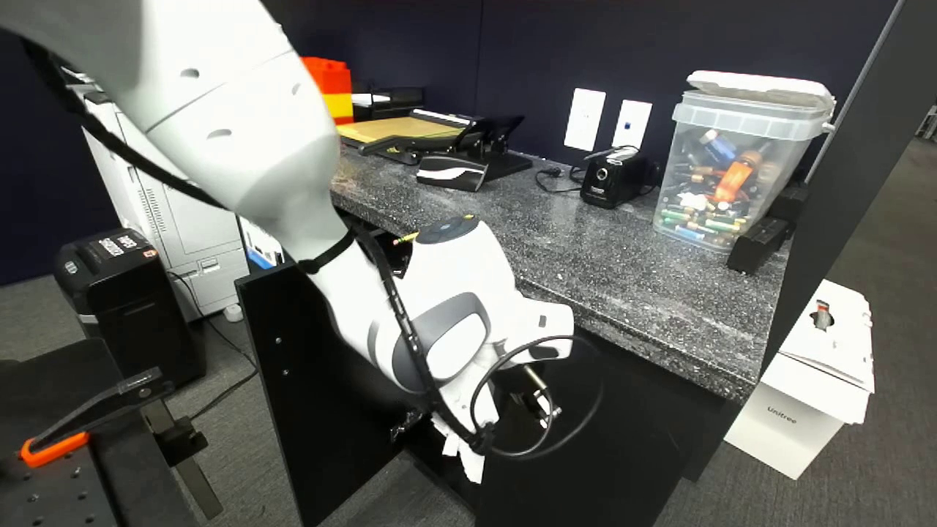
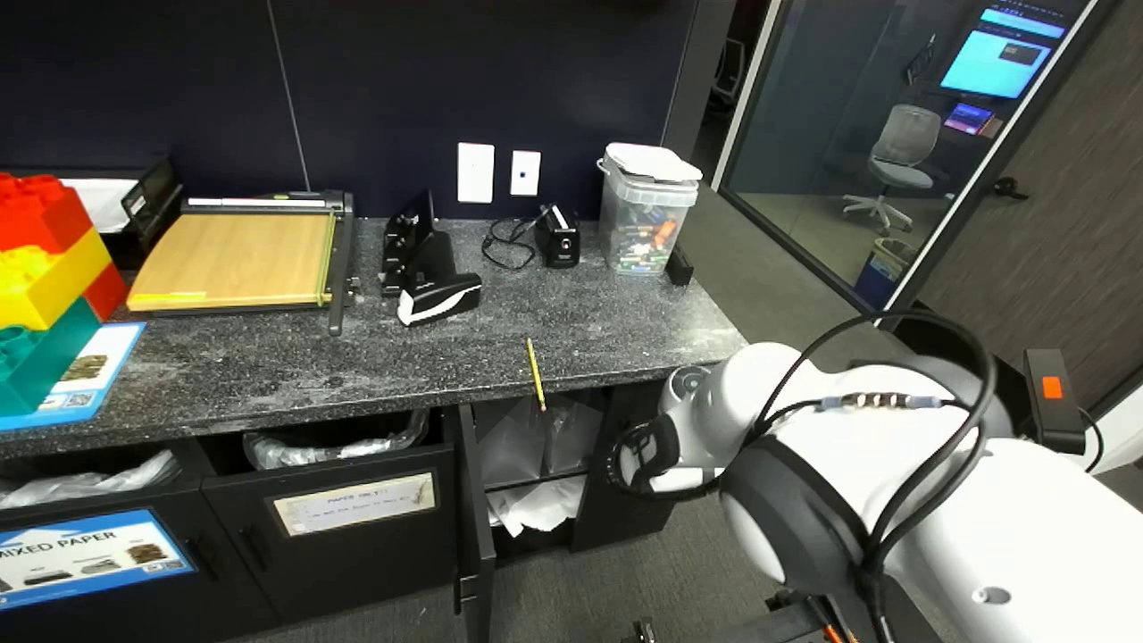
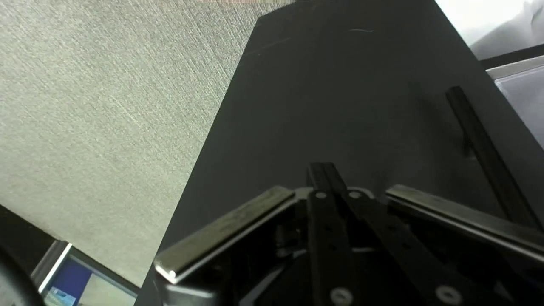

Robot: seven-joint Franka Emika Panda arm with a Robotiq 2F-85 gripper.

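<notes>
My gripper is shut in the wrist view; its two black fingers lie together with nothing showing between them. Beyond the fingertips is a flat black cabinet panel (image 3: 326, 107), with a black bar handle (image 3: 489, 148) to their right. I cannot tell whether the fingers touch the panel. In exterior view 2 a cabinet door (image 2: 471, 504) stands swung out, and crumpled white material (image 2: 546, 504) lies inside the opening. The arm's white body hides the fingers in exterior view 2; in exterior view 1 the gripper shows partly. A yellow pencil (image 2: 536, 375) overhangs the counter's front edge.
Above the cabinets runs the speckled counter (image 1: 615, 255). On it are a clear battery tub (image 1: 729, 167), a black pencil sharpener (image 2: 559, 236), a stapler (image 2: 439, 300) and a paper cutter (image 2: 236, 257). A white box (image 1: 799, 386) stands on the floor at the right.
</notes>
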